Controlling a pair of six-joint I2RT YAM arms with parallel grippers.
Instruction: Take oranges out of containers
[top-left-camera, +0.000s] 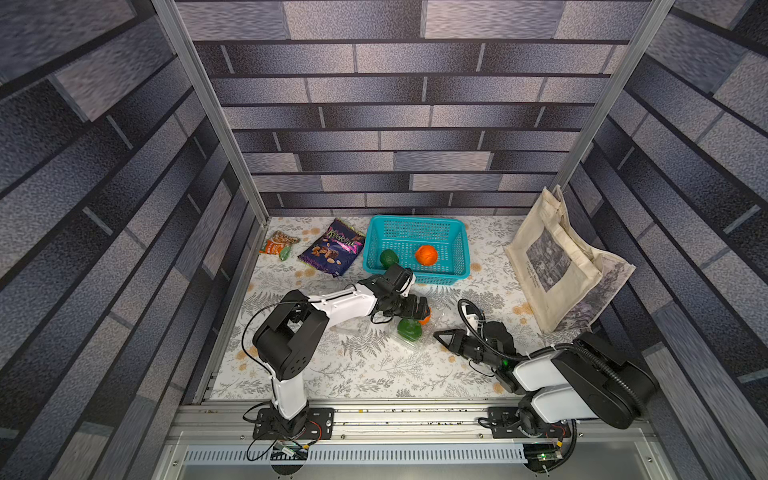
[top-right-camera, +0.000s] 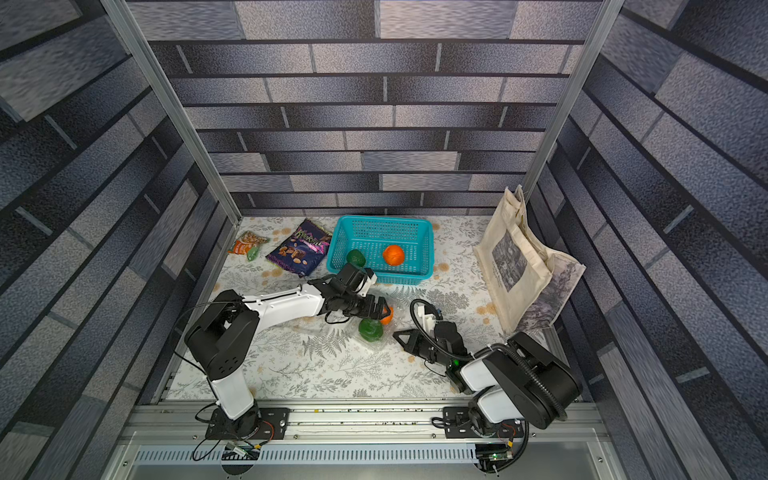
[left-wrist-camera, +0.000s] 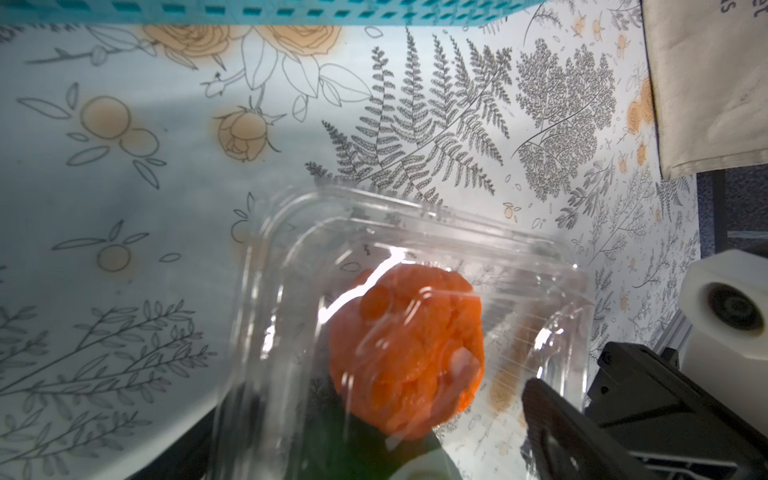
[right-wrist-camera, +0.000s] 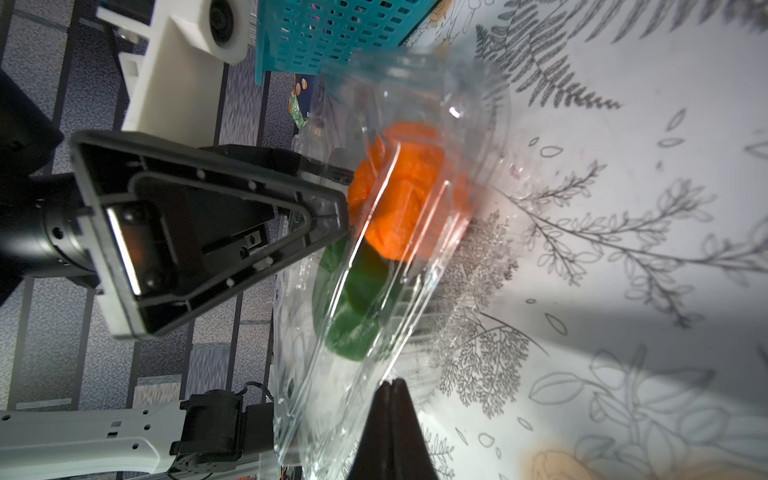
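Note:
A clear plastic container (left-wrist-camera: 560, 280) sits on the table holding an orange (left-wrist-camera: 404, 348) and a green round item (right-wrist-camera: 352, 320). My left gripper (top-left-camera: 413, 306) is open over the container, its fingers either side of it in the left wrist view. My right gripper (top-left-camera: 440, 337) is shut, empty, just right of the container; its fingertips show at the bottom of the right wrist view beside the plastic. A second orange (top-left-camera: 426, 255) and a green item (top-left-camera: 389, 257) lie in the turquoise basket (top-left-camera: 444, 232) behind.
A dark snack bag (top-left-camera: 331, 248) and a small packet (top-left-camera: 278, 245) lie at back left. A canvas tote (top-left-camera: 560, 272) stands on the right. The front of the patterned table left of the container is clear.

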